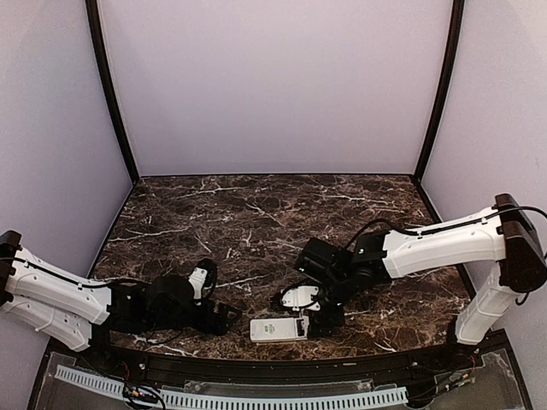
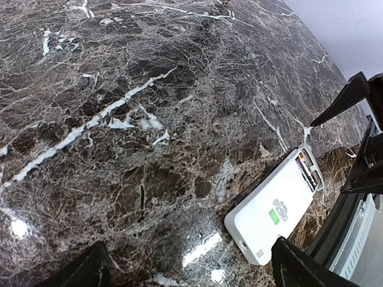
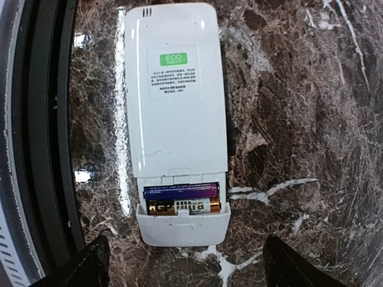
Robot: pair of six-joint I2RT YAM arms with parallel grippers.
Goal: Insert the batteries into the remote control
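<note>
The white remote control [image 3: 176, 131] lies back up near the table's front edge, its battery cover [image 3: 184, 232] slid out at one end. In the right wrist view, two batteries sit side by side in the compartment: a purple-blue one [image 3: 179, 191] and a gold and white one [image 3: 185, 206]. Past the cover end, my right gripper is open, its fingers wide apart and empty. My left gripper also stands open, to the left of the remote; marble table and an end of the remote show between its fingers.
Bare marble table [image 1: 256, 213] stretches behind both arms. A dark rail [image 1: 214, 367] runs along the front edge, close to the remote. Light walls close off the back and sides.
</note>
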